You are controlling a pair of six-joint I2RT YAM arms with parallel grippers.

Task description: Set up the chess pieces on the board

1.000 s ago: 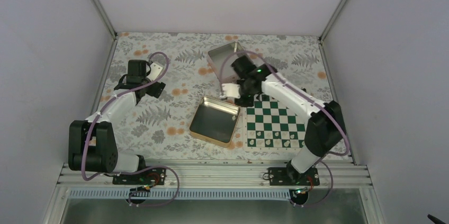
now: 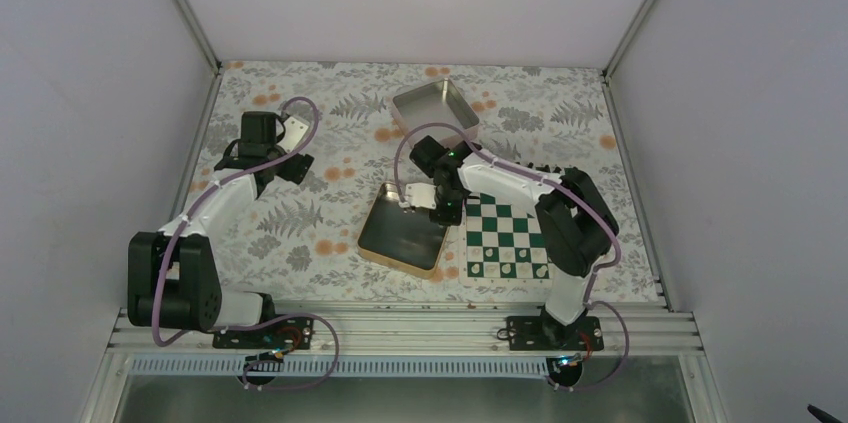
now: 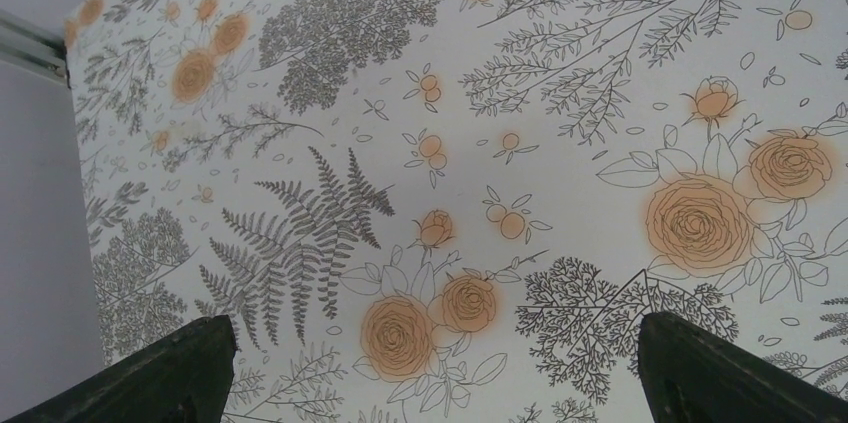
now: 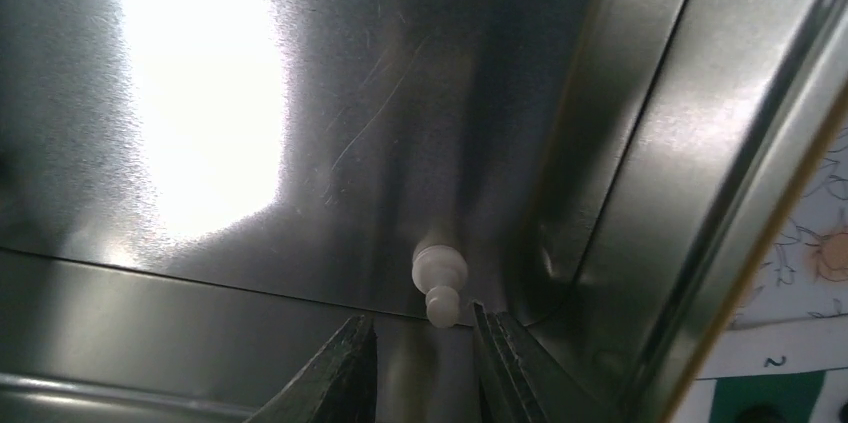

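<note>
A white chess piece (image 4: 440, 278) stands in the lower metal tray (image 2: 395, 243), near its corner. My right gripper (image 2: 445, 213) is over that tray, its fingers part open just in front of the piece in the right wrist view, with nothing seen between them. The green and white chessboard (image 2: 500, 243) lies to the right of the tray, partly hidden by the right arm, with white pieces along its near edge and dark pieces at the far side. My left gripper (image 2: 295, 168) is held over the bare left table; its fingertips stand wide apart in the left wrist view, empty.
A second metal tray (image 2: 430, 98) lies at the back centre, partly behind the right arm. The left part of the floral table is clear. Walls bound the table at the back and sides.
The right arm has swung down and toward the front, bringing its gripper from above the tray's far edge to over the tray by the piece. The left arm has not moved.
</note>
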